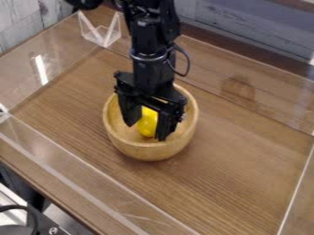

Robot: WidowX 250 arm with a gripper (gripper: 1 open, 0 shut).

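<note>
A wooden bowl point(123, 142) sits on the wooden table point(233, 174) in the middle of the camera view, with a yellow object point(149, 125) inside it. The black gripper point(150, 115) reaches down from above into the bowl, its two fingers on either side of the yellow object and partly hiding it. Whether the fingers touch the object is unclear.
A small white clear container point(101, 27) stands at the upper left, and another clear item lies at the left edge. A black cable point(18, 216) is at the lower left. The table right of the bowl is clear.
</note>
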